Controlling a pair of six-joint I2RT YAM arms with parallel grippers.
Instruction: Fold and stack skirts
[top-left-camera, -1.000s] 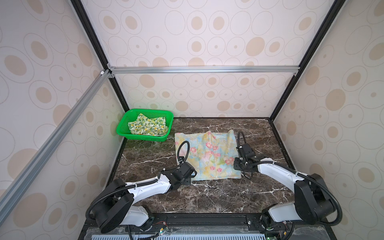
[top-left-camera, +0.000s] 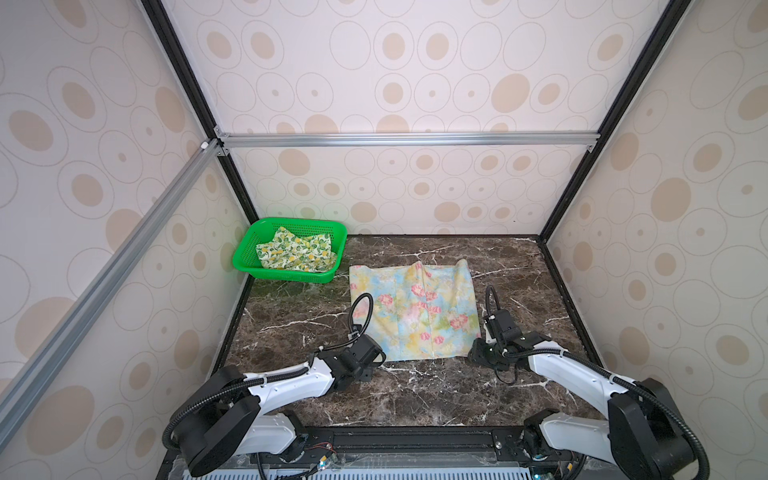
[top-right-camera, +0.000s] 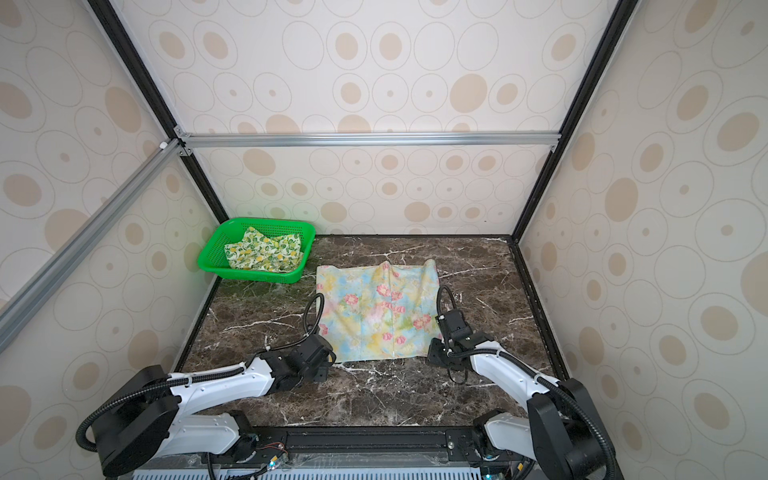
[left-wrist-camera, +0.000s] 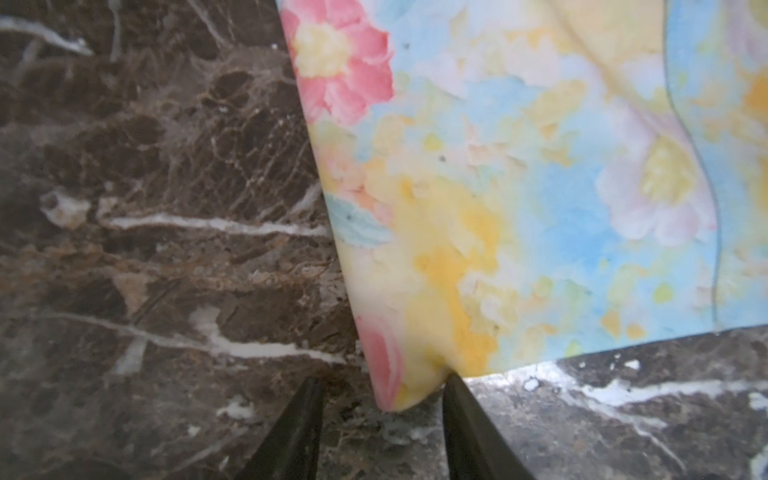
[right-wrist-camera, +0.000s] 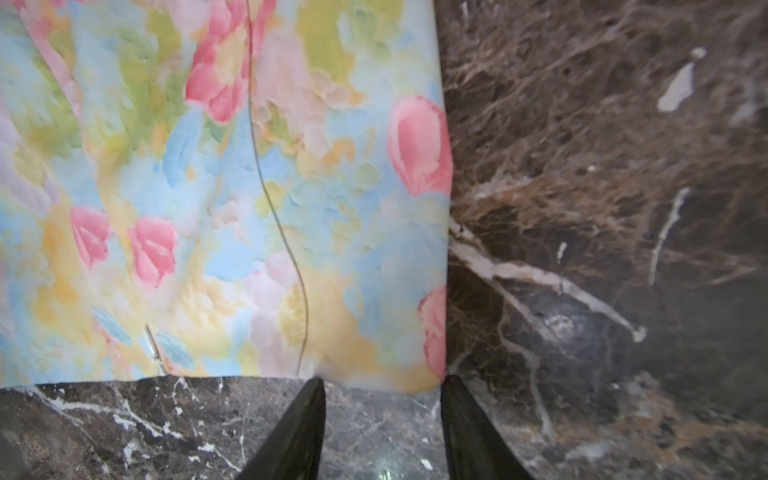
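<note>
A skirt (top-left-camera: 412, 308) in pastel blue and yellow with pink flowers lies spread on the dark marble table, its top edge slightly wavy. At its front left corner is my left gripper; that corner of the skirt (left-wrist-camera: 448, 280) pokes between the parted fingers, the cloth dented beside one tip. My right gripper stands at the front right corner, its fingers (right-wrist-camera: 292, 436) apart and the skirt's lower edge (right-wrist-camera: 376, 352) reaching between the tips. Neither gripper is closed on cloth. From above, the arms hide the fingertips.
A green basket (top-left-camera: 336, 268) stands at the back left, with a yellow-green patterned cloth (top-left-camera: 292, 250) crumpled inside. Bare marble (top-left-camera: 432, 396) lies in front of the skirt and on both sides. Walls close in the back and sides.
Both grippers have drawn back toward the front edge over the last second, the left also shifting a little left. The skirt lies as before.
</note>
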